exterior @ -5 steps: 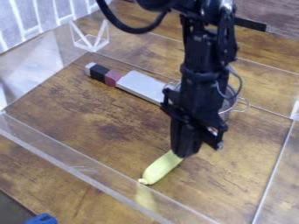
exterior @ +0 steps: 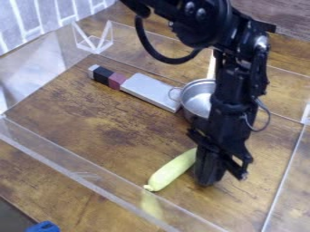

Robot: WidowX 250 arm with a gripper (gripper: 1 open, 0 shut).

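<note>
My black gripper [exterior: 206,165] is low on the wooden table at the right end of a spoon with a pale yellow-green handle [exterior: 168,174], which lies diagonally on the surface. The fingertips are dark and bunched against that end; whether anything is between them cannot be made out. A silver pot [exterior: 198,96] stands behind the arm, partly hidden by it.
A cleaver-like object with a silver blade [exterior: 148,89] and dark handle lies upper left of the pot. Clear plastic walls border the work area. A blue object [exterior: 43,227] sits at the lower left corner. The table's left middle is clear.
Over the last second my gripper has moved down to the table at the spoon's right end, uncovering more of the pot behind it. The spoon looks about in the same place.
</note>
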